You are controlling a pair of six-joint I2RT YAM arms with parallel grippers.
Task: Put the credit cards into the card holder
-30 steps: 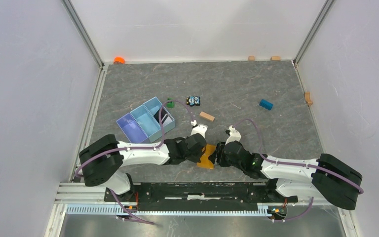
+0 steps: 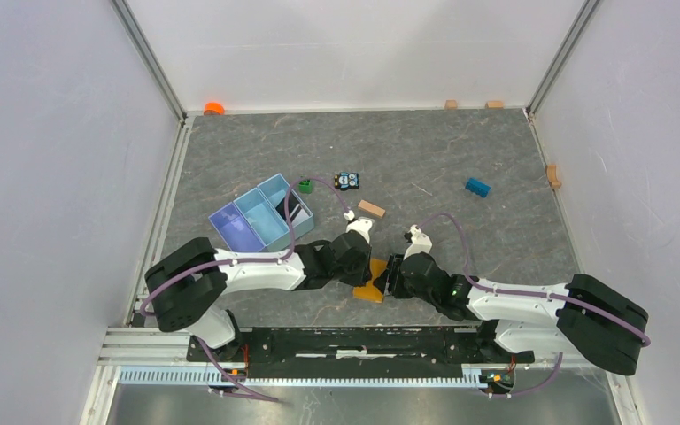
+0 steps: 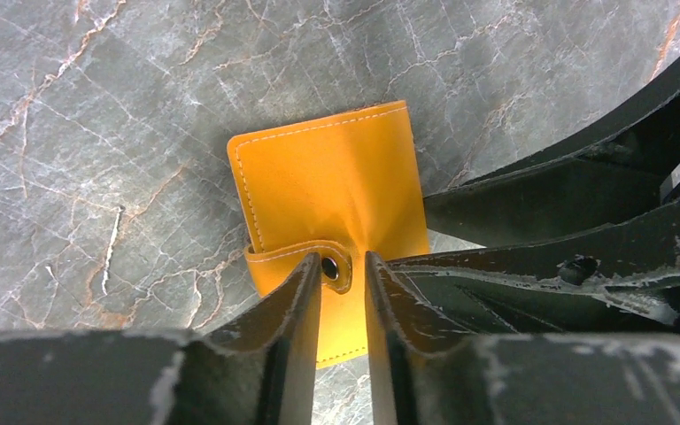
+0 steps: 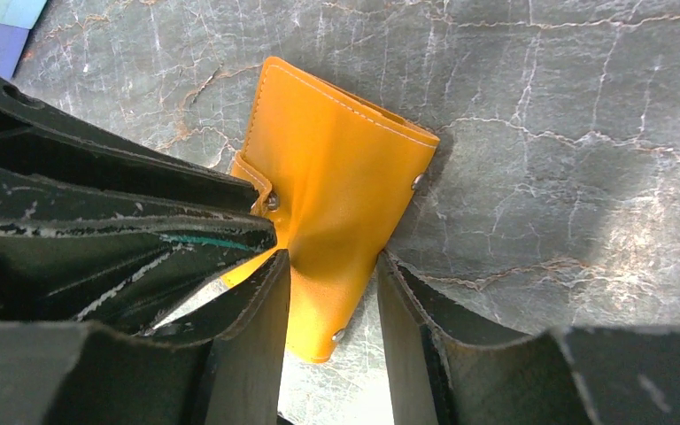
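Observation:
The orange card holder [image 2: 369,293] lies on the grey table between both grippers, its strap and snap showing in the left wrist view. My left gripper is part open over the strap; a narrow gap separates its fingertips. From the other side my right gripper is also part open, its fingertips over the holder's body and right edge. Whether either gripper touches the leather is hard to tell. Dark, flat items, possibly cards [image 2: 292,207], lie in a compartment of the blue box [image 2: 252,211]. No card shows at the holder.
Beyond the grippers are a wooden block [image 2: 372,209], a small black-and-blue object [image 2: 346,181] and a green block [image 2: 305,186]. A blue piece [image 2: 477,187] rests at the right. Bare table surrounds these; the two grippers are very close together.
My left gripper shifted slightly right to its present place by the holder. In the top view the right arm and the holder look unmoved.

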